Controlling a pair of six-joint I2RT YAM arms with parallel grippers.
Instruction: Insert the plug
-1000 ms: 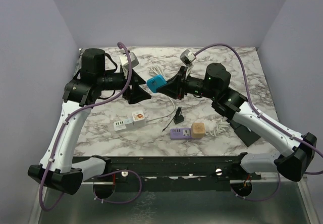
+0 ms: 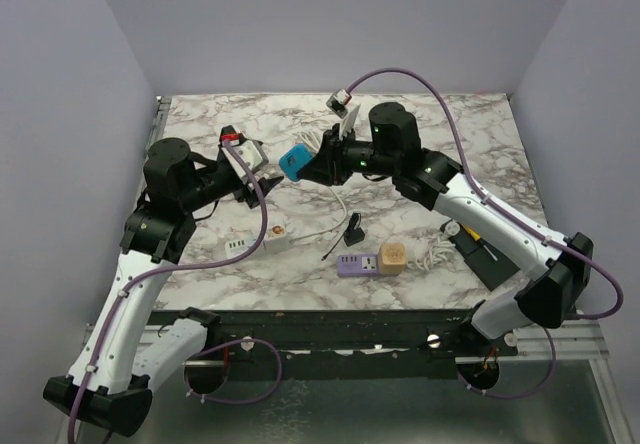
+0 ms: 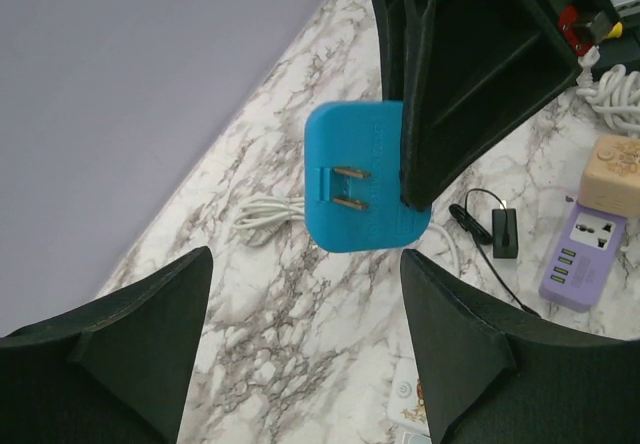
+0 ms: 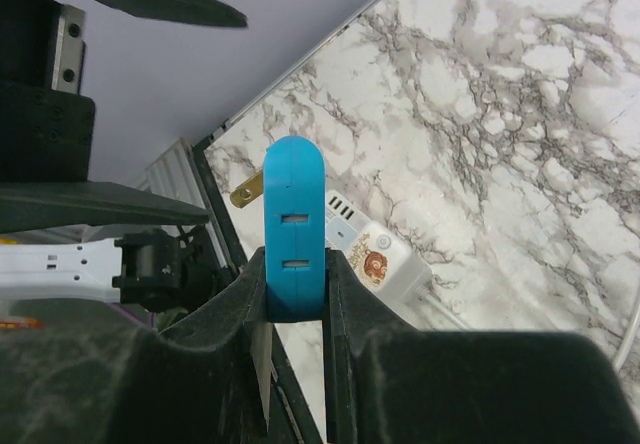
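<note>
A blue plug (image 2: 295, 162) is up above the table, clasped between the fingers of my right gripper (image 2: 310, 167). Its metal prongs (image 3: 350, 203) point toward the left wrist camera. In the right wrist view the plug (image 4: 295, 234) shows its narrow side with two slots, and one brass prong (image 4: 246, 190) sticks out to the left. Just left of the plug, my left gripper (image 2: 270, 169) stands open and empty; its fingers (image 3: 165, 314) are spread below and to either side of the plug in the left wrist view, apart from it.
A white power strip (image 2: 241, 247) lies on the marble table below, and a purple one (image 2: 357, 265) with a wooden block (image 2: 392, 258) at its end sits further right. A black adapter (image 2: 354, 229) and loose white cable (image 2: 432, 255) are nearby. The back of the table is mostly bare.
Both arms have shifted, the right one leftward with the plug in its gripper. The left gripper has turned and swung lower, and its fingers have drawn slightly left of the plug.
</note>
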